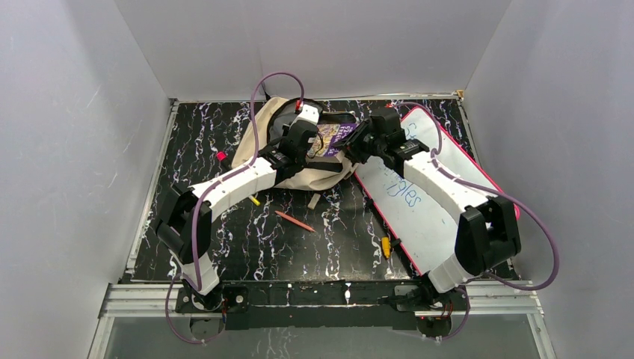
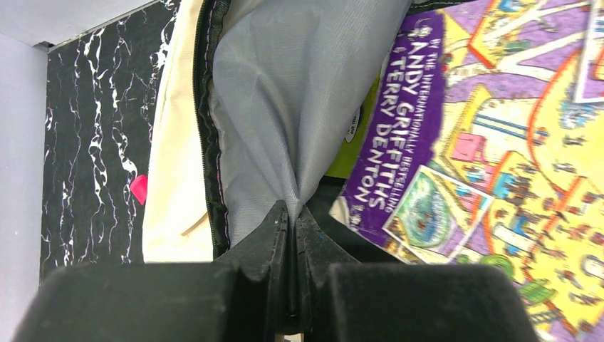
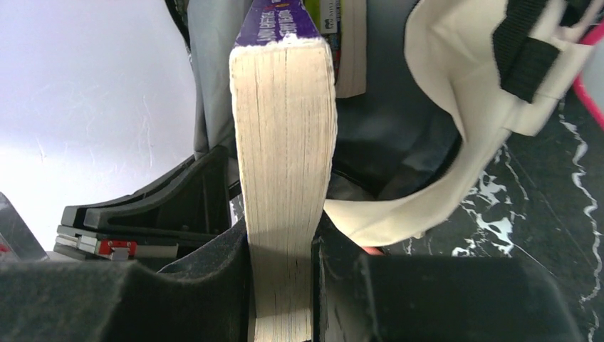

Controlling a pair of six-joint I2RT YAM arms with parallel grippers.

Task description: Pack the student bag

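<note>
The beige bag (image 1: 310, 179) with a grey lining lies open at the back of the table. My left gripper is shut on a fold of the grey lining (image 2: 285, 92), on the bag's left side. In my right gripper is a thick purple and yellow book (image 2: 513, 157), gripped at its end, with the pale page edges (image 3: 285, 128) facing the right wrist camera. The book reaches over the bag's opening. Inside the bag a green item (image 2: 356, 135) shows partly behind the book; the bag's depths are mostly hidden.
A whiteboard (image 1: 434, 217) with red edges covers the right side. In front of the bag lie an orange pencil (image 1: 295, 221), a small pale block (image 1: 314, 201) and a yellow-handled tool (image 1: 386, 247). A red-capped marker (image 1: 222, 158) is left of the bag. The front middle is clear.
</note>
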